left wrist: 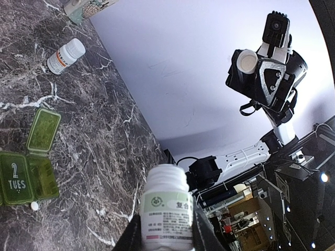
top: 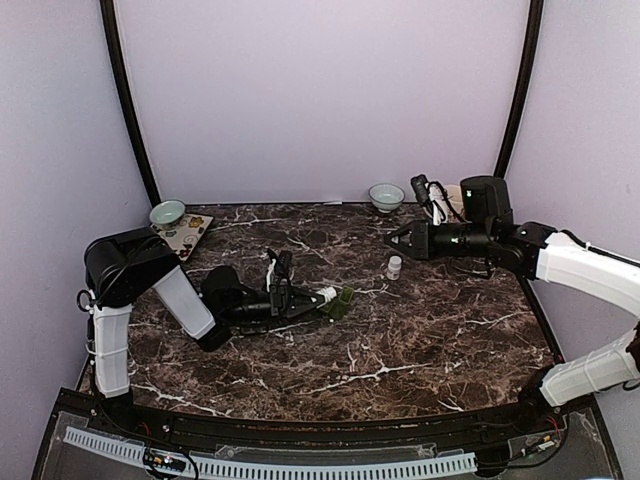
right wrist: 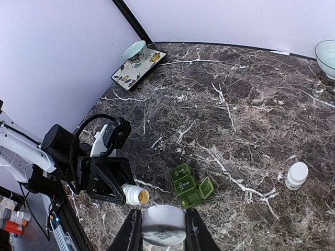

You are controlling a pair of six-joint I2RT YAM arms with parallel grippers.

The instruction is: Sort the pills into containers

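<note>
My left gripper (top: pixel 306 300) is shut on a white bottle (left wrist: pixel 166 209), which has a printed label. In the right wrist view that bottle's mouth (right wrist: pixel 143 196) shows uncapped and orange-toned inside. The green pill organizer (right wrist: pixel 187 187) lies on the table beside it, one lid (right wrist: pixel 205 187) standing up; the compartment marked TUES (left wrist: pixel 17 180) is shut. A small white pill (left wrist: pixel 34 206) rests on the table at the organizer's edge. To the right, above the table, my right gripper (top: pixel 403 241) is shut on a round white cap (right wrist: pixel 164 224).
Another white-capped bottle (top: pixel 394 267) stands on the table below the right gripper. A pale bowl (top: pixel 386 197) sits at the back right. At the back left, a second bowl (top: pixel 167 212) is by a patterned tray (top: pixel 190 237). The front of the marble table (top: pixel 400 370) is bare.
</note>
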